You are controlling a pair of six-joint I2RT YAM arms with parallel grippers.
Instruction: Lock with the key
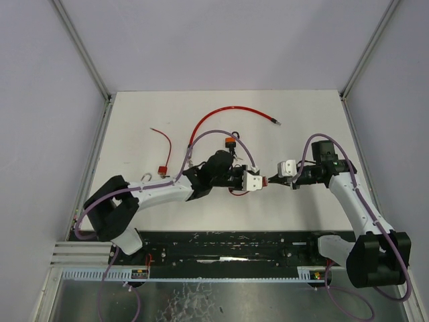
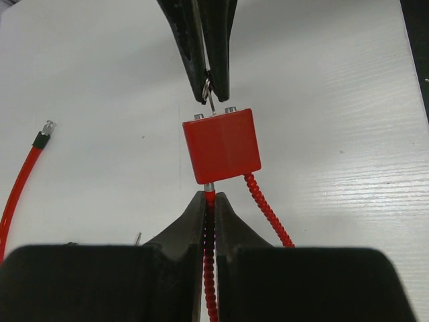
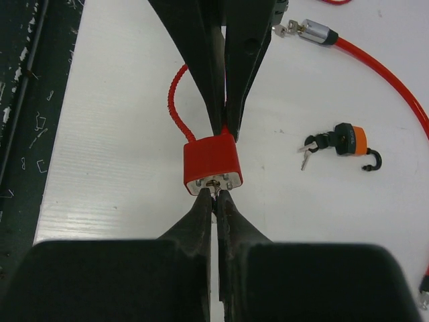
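Observation:
A small red lock block (image 2: 222,147) with a braided red cord hangs between my two grippers near the table centre. My left gripper is shut on the cord at the block's metal ferrule. My right gripper is shut on a small silver key at the block's face with pins, in line with the keyhole. From above, the left gripper (image 1: 260,181) and right gripper (image 1: 275,180) meet tip to tip over the white table.
An orange padlock (image 3: 350,139) with keys lies behind the grippers. A long red cable lock (image 1: 234,107) arcs across the back. Another red block (image 1: 162,170) with a cord lies at the left. The front table is clear.

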